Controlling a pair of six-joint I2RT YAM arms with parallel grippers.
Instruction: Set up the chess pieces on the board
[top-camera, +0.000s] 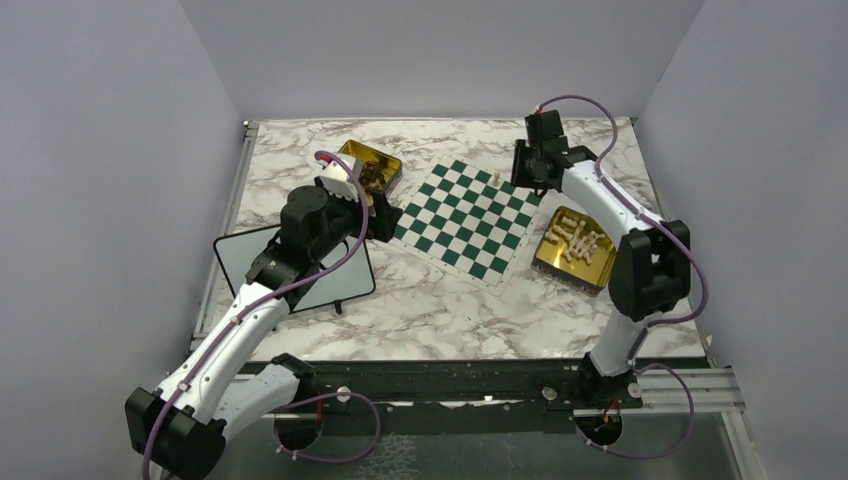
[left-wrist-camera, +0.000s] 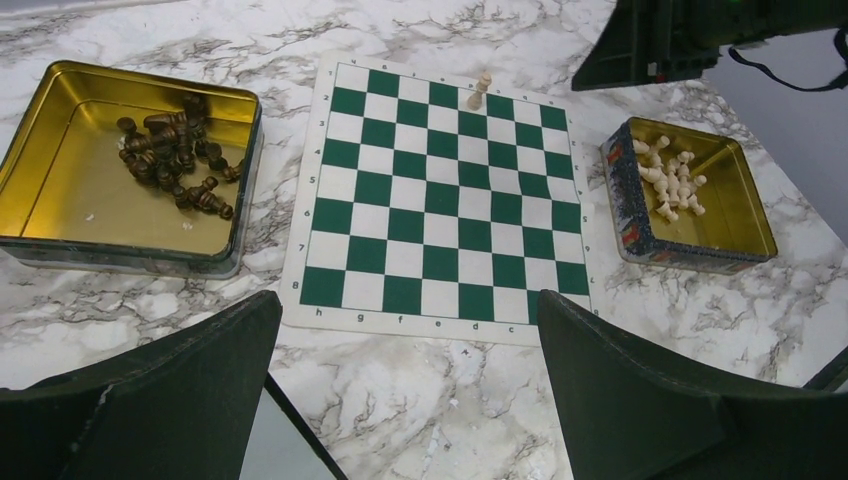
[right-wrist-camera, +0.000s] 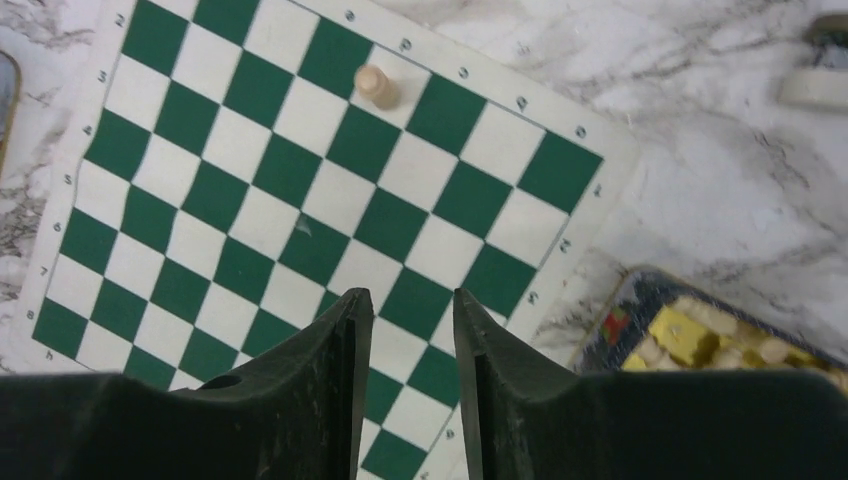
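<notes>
One light chess piece (left-wrist-camera: 479, 91) stands upright on the far edge row of the green and white board (left-wrist-camera: 441, 210); no other piece is on the squares. Light pieces (left-wrist-camera: 671, 180) lie jumbled in the right gold tin, dark pieces (left-wrist-camera: 178, 157) in the left one. My right gripper hovers above the board's right part, its fingers parted by a narrow gap with nothing in it. Off the board's left side, my left gripper is wide open and empty, facing the board.
The right tin (top-camera: 539, 268) sits just beside the board's right edge, the left tin (top-camera: 346, 147) near its far left corner. A white panel with a dark frame (top-camera: 340, 290) lies under my left arm. The marble in front of the board (top-camera: 450, 325) is clear.
</notes>
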